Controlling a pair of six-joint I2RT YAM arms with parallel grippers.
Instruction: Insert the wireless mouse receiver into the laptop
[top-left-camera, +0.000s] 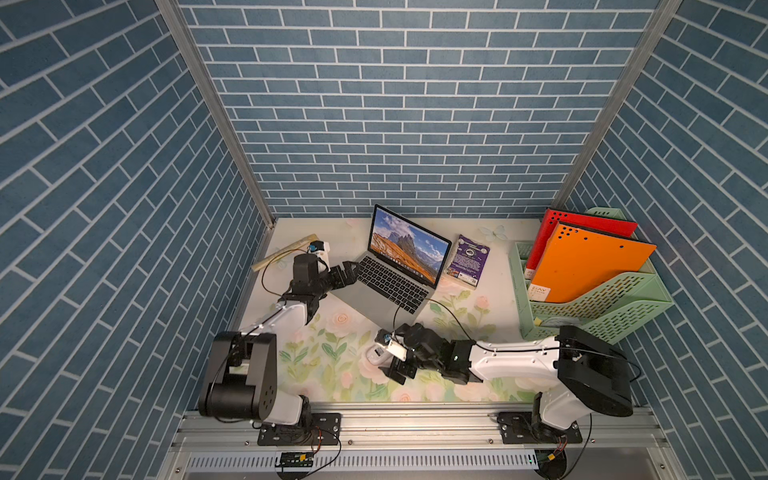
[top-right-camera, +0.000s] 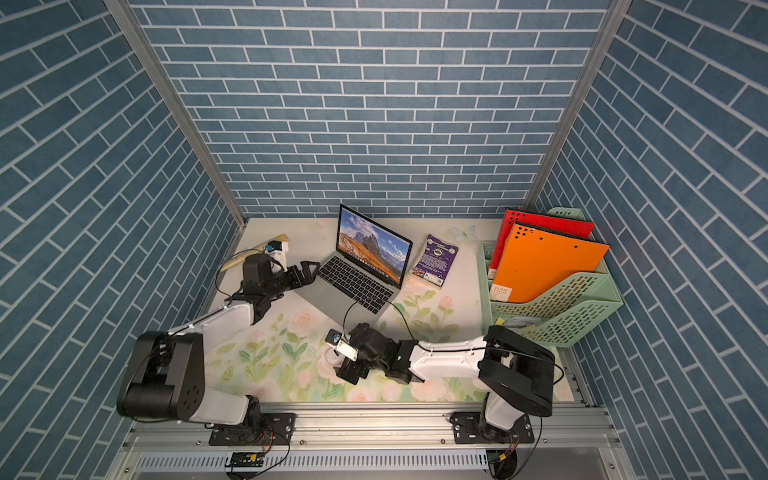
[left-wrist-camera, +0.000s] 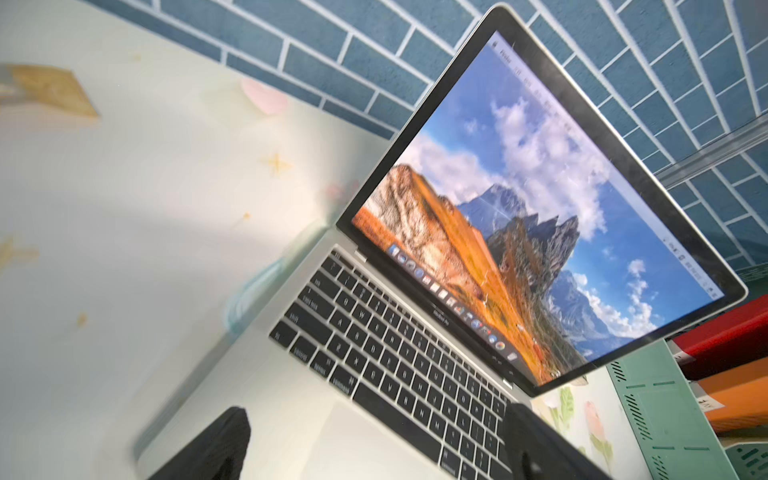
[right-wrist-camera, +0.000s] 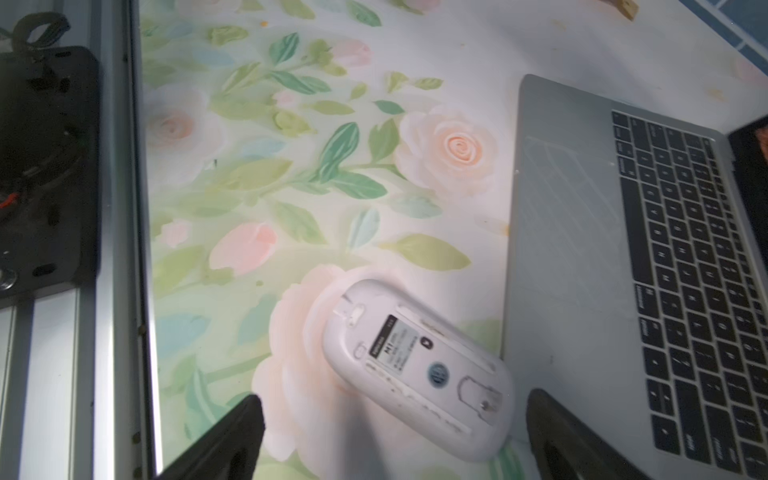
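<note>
An open silver laptop (top-left-camera: 364, 296) stands mid-table, screen lit with a mountain picture. My left gripper is open over the laptop's left palm rest, nothing between its fingers. A white mouse (right-wrist-camera: 416, 368) lies underside up on the table in front of the laptop, in the right wrist view. My right gripper is open above and around the mouse, its fingers apart. I cannot tell from these views where the receiver is.
A green file holder (top-left-camera: 608, 312) with red and orange folders stands at the right. A purple packet (top-left-camera: 468, 260) lies beside the laptop. A wooden strip lies at the far left. The flowered table (top-left-camera: 312, 352) is clear at front left.
</note>
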